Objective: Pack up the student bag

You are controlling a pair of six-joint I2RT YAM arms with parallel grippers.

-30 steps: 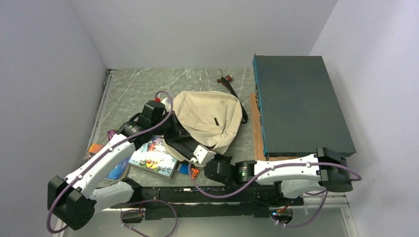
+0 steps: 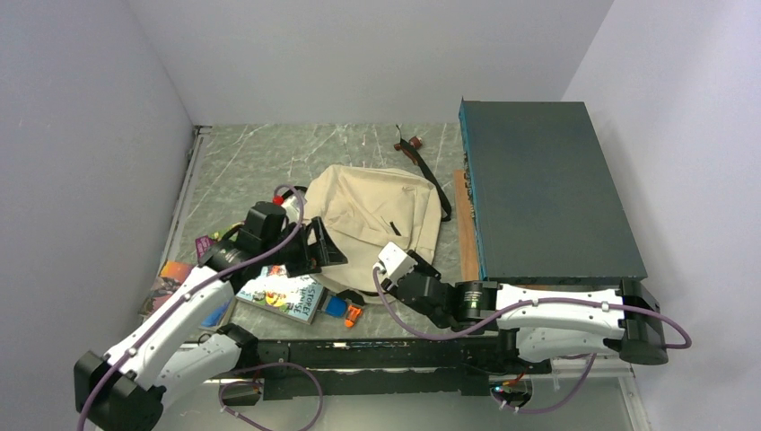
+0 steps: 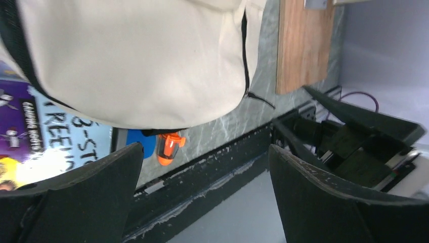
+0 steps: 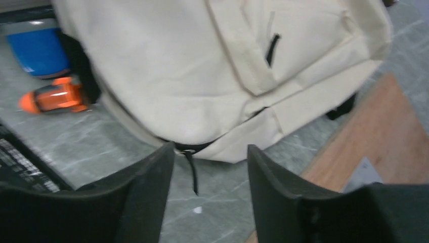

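A cream backpack [image 2: 359, 215] lies flat in the middle of the grey marble surface, with a zipper edge along its near side. My left gripper [image 2: 325, 251] is open above the bag's left part, nothing between its fingers. My right gripper [image 2: 408, 269] is over the bag's near right edge; in the right wrist view its fingers [image 4: 157, 177] stand apart, with floor and a zipper pull showing between them. Books [image 2: 278, 289] lie left of the bag. A blue item [image 3: 140, 142] and an orange object [image 4: 53, 97] lie by its near edge.
A large dark box [image 2: 547, 189] stands on the right, beside a wooden board [image 4: 389, 126]. A dark strap [image 2: 431, 180] runs from the bag's back right. The back of the surface is mostly clear. A black rail [image 2: 359, 355] borders the front.
The right gripper has moved right, the left one left and also downward in the top view. The bag's lower part, dark and open earlier, now shows cream fabric lying over it.
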